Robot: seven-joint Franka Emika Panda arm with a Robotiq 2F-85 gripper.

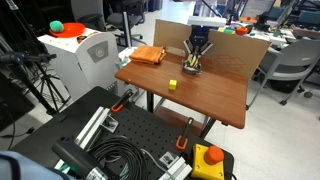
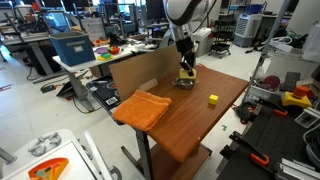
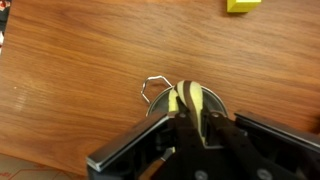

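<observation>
My gripper [image 1: 196, 54] is lowered over a small metal pot [image 2: 181, 85] near the back of the wooden table. In the wrist view the round grey rim of the pot [image 3: 218, 101] shows behind the dark fingers, with a wire handle [image 3: 148, 88] sticking out. Between the fingers is a slim yellow, brown and whitish object [image 3: 190, 98], and my gripper is shut on it. The object stands over the pot's opening; its lower end and whether it touches the pot's bottom cannot be made out.
A yellow block [image 1: 173, 84] lies on the table [image 1: 215, 95] in front of the pot. An orange cloth [image 2: 142, 109] lies folded at one end. A cardboard panel [image 1: 232, 52] stands along the back edge. The table's other end is clear.
</observation>
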